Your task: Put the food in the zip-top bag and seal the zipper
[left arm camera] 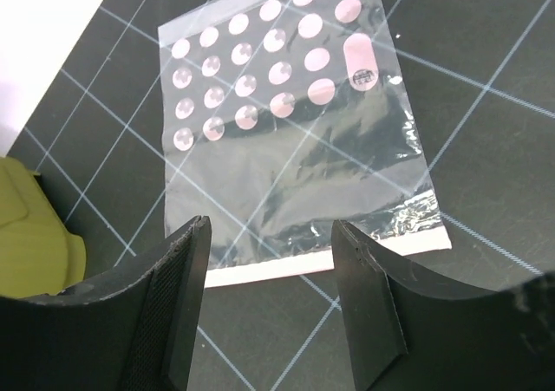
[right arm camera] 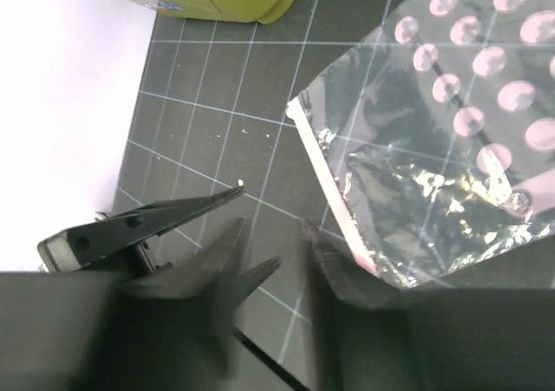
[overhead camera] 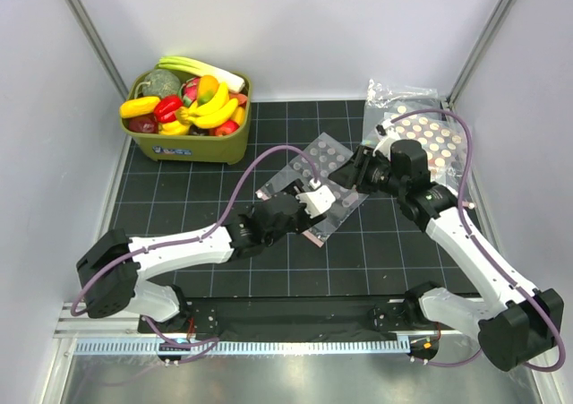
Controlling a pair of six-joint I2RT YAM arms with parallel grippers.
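Observation:
A clear zip top bag (overhead camera: 338, 151) with pale dots lies flat and slanted on the dark tiled table, one corner of it hidden under my arms in the top view. Its white zipper edge (left arm camera: 381, 244) crosses just ahead of my left gripper, which is open with nothing gripped. My right gripper is also open and empty, beside the bag's white edge (right arm camera: 329, 187). The food, including bananas (overhead camera: 213, 110) and a red pepper (overhead camera: 167, 108), sits in a green bin (overhead camera: 201, 149) at the back left.
More dotted bags (overhead camera: 423, 135) lie at the back right, partly behind the right arm. Bare tiles (overhead camera: 349, 265) stretch across the front of the table, and the left side is clear below the bin.

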